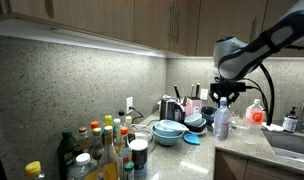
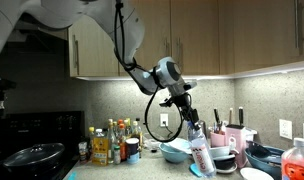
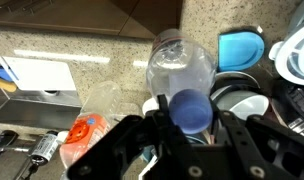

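Observation:
A clear bottle [image 1: 221,124] with a blue cap [image 3: 190,110] hangs from my gripper [image 1: 223,98], which is shut on it at the cap end. In exterior view 1 the bottle is nearly upright at the counter's right end. Exterior view 2 shows the same bottle [image 2: 203,156] leaning, its base toward the right. The wrist view looks down past the cap along its clear body [image 3: 180,66]. Whether its base touches the counter I cannot tell.
A jug with a red label [image 3: 82,130] stands close by, near the sink [image 1: 292,145]. Blue bowls [image 1: 169,132] and a utensil holder are behind. Several bottles [image 1: 110,160] crowd the left. Bare counter [image 1: 187,160] lies between.

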